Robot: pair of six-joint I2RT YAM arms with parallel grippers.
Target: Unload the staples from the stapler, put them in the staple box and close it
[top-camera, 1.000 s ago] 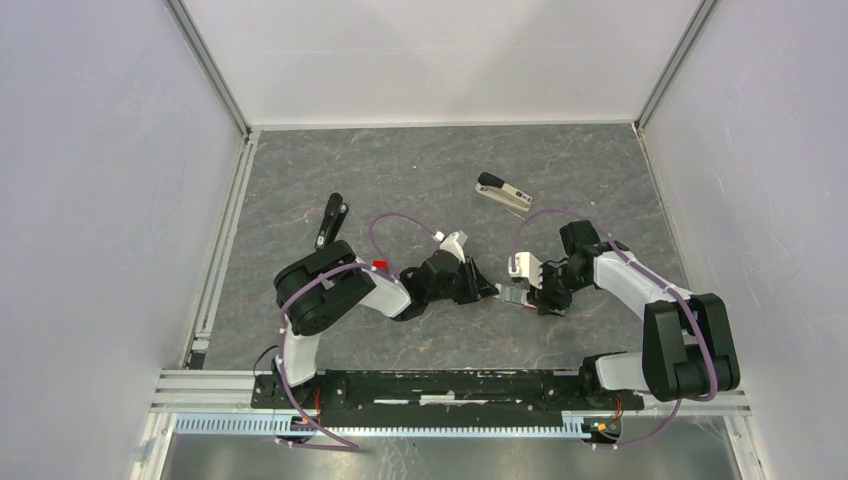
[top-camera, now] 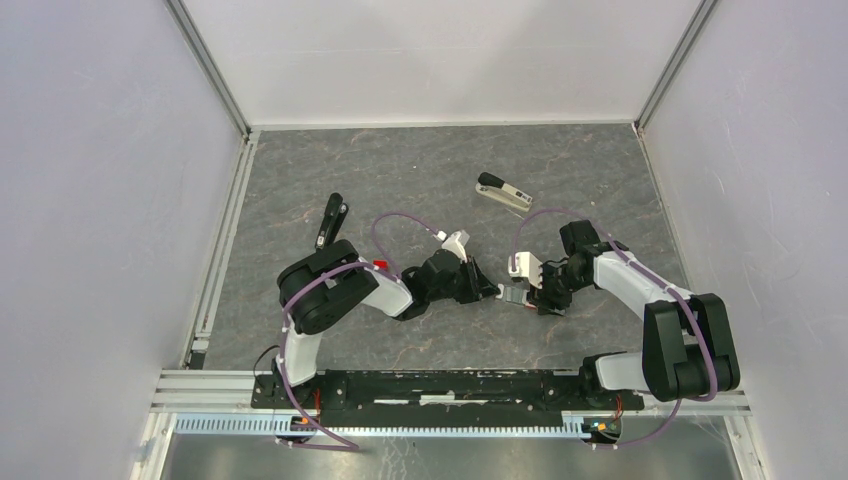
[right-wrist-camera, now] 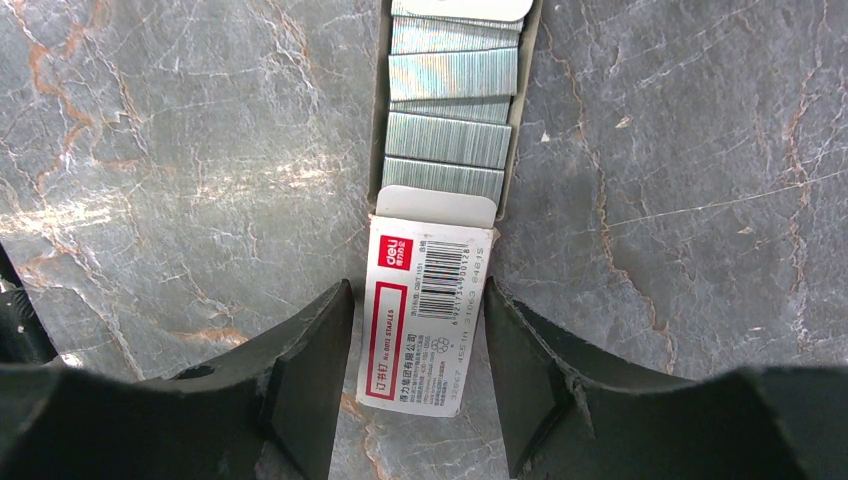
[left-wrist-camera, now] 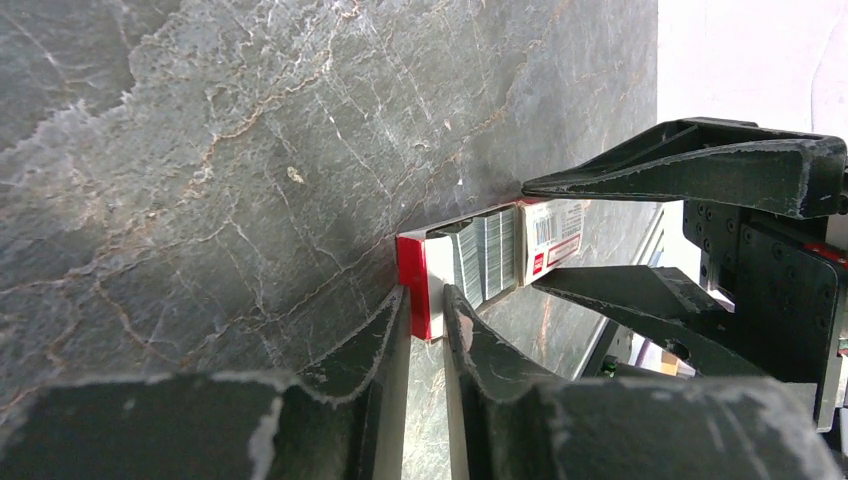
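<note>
A staple box lies pulled apart on the table. Its inner tray (right-wrist-camera: pixel 448 137) shows rows of silver staples. The printed sleeve (right-wrist-camera: pixel 425 310) covers the other end. My right gripper has its fingers on either side of the sleeve, with a slim gap by the left fingertip. At the tray's red-and-white end my left gripper has its two fingertips close together. Whether they pinch that end or only straddle it I cannot tell. The stapler (top-camera: pixel 505 191) rests at the back, right of centre, with no gripper near it.
Another black stapler-like tool (top-camera: pixel 332 220) lies at the left. A small red object (top-camera: pixel 380 265) is partly behind my left arm. The middle and back of the table are mostly clear, with walls on both sides.
My left arm has shifted very slightly to the right. The right arm, the box and the stapler look unchanged.
</note>
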